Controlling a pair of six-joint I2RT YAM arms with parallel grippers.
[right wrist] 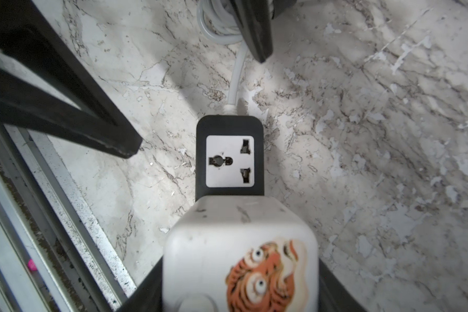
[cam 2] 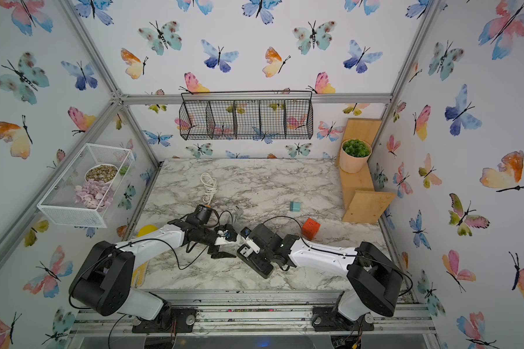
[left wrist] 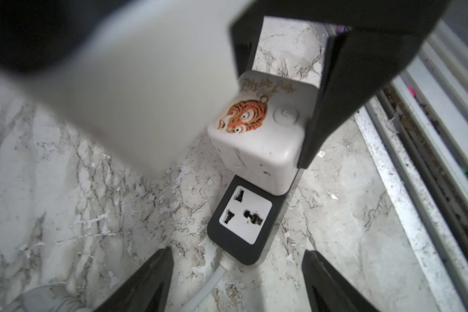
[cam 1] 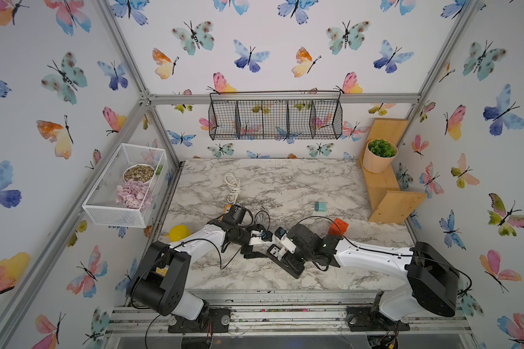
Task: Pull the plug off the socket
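Observation:
A white cube-shaped plug (left wrist: 265, 124) with a tiger face is at the black power strip (left wrist: 236, 244); whether its pins are fully in cannot be told. My right gripper is shut on the plug, one finger (right wrist: 148, 291) at each side in the right wrist view. The strip's bare end socket (right wrist: 230, 161) shows behind the plug, to its left. My left gripper stands open near the cord end of the strip, its fingers (left wrist: 145, 283) apart with no object held between them.
The strip's white cord (cam 1: 233, 186) lies coiled behind the left arm. A yellow ball (cam 1: 180, 232), a teal cube (cam 1: 320, 206) and a red block (cam 1: 338, 226) lie around the arms. Bare marble tabletop (cam 1: 291, 180) is free at the back.

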